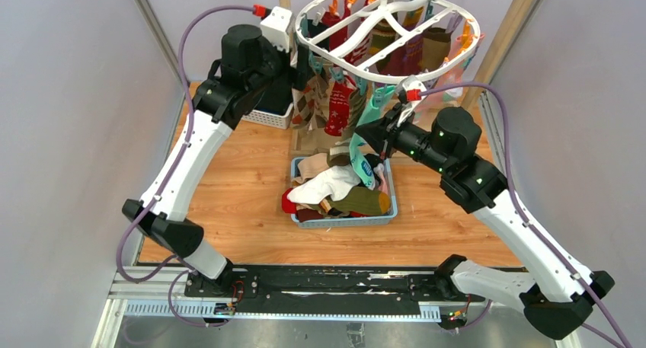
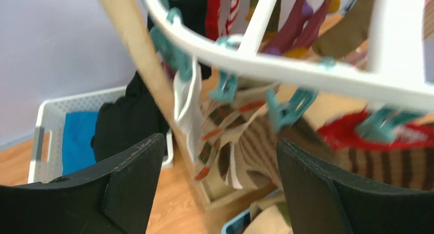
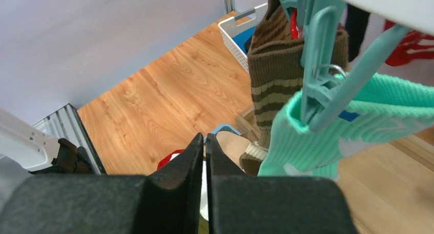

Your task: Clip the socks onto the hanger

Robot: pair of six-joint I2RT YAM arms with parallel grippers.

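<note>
The white round hanger (image 1: 388, 79) hangs at the top of the view with several socks clipped round it. From its near side a turquoise sock (image 3: 327, 136) hangs by a teal clip (image 3: 320, 60). A red patterned sock (image 1: 340, 108) hangs to its left. My left gripper is open by the hanger's left rim, with teal clips and hanging socks beyond its spread fingers (image 2: 128, 180). My right gripper is shut below the near rim, beside the turquoise sock, with nothing seen between its fingertips.
A light blue basket (image 1: 343, 221) of loose socks stands on the wooden table under the hanger. Behind my left arm is a white basket (image 1: 267, 119) with dark cloth. The wooden stand post (image 2: 148, 65) rises close by. Bare table (image 1: 236, 196) lies left of the blue basket.
</note>
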